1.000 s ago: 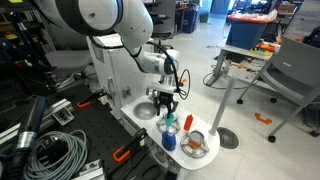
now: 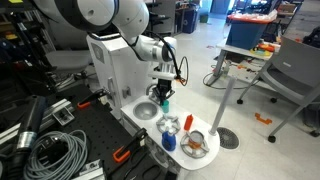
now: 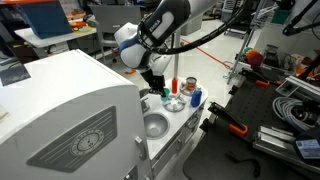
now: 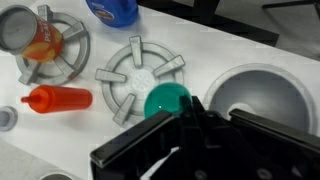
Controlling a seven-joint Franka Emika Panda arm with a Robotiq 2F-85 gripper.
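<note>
My gripper (image 2: 163,98) is shut on a round green object (image 2: 166,106), held over the white play-kitchen top between the sink bowl and the nearer burner. In the wrist view, the black fingers (image 4: 192,118) cover part of the green object (image 4: 165,100). It overlaps the edge of a grey burner grate (image 4: 137,75); whether it touches the surface below is hard to tell. A round grey sink bowl (image 4: 262,97) lies to its right in that view. Exterior view 2 shows the green object (image 3: 166,92) partly hidden by the gripper.
Near the burners stand a red bottle (image 4: 60,98), a blue bottle (image 4: 113,10) and an orange-and-silver can (image 4: 33,36) on a second grate. The white side panel (image 3: 85,130) rises beside the sink. Bare counter (image 2: 132,120) shows around the bowl.
My gripper and the green object have moved from above the nearer burner toward the sink bowl. More of that burner is now uncovered. The blue bottle, red bottle and can look unmoved.
</note>
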